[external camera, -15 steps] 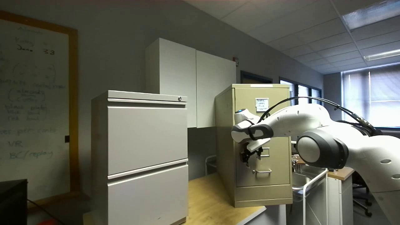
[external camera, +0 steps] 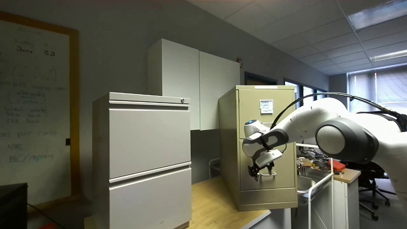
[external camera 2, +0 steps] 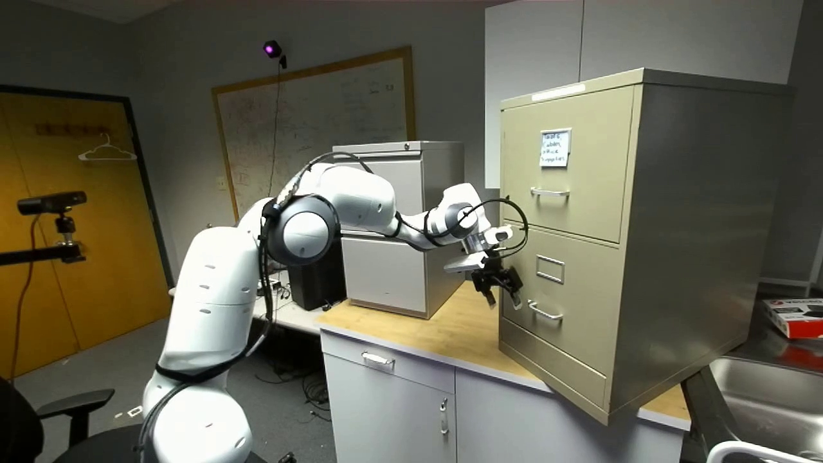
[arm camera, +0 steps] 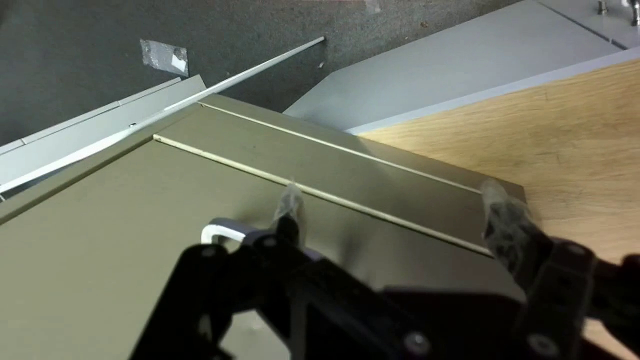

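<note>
The tan filing cabinet (external camera: 267,196) has two closed drawers, with a label card on the upper drawer (external camera 2: 578,162). On the lower drawer (external camera 2: 580,270) is a pale bar handle (external camera 2: 545,311). My gripper (external camera 2: 505,301) is open in front of that drawer, pointing down, just left of the handle in exterior view 2. In the wrist view the fingers (arm camera: 291,207) stand wide apart with nothing held. One finger overlaps the handle (arm camera: 223,230), whose right part is hidden behind it. Whether they touch is unclear.
A light grey two-drawer cabinet (external camera: 150,141) stands left of the tan one on the wooden counter (external camera 2: 463,324). The tan cabinet's front corner juts past the counter edge. A sink (external camera 2: 771,393) and white rail (external camera: 320,183) lie to the right.
In exterior view 1 the gripper has moved lower and to the right, from above and left of the lower handle to its level. The drawers look unmoved.
</note>
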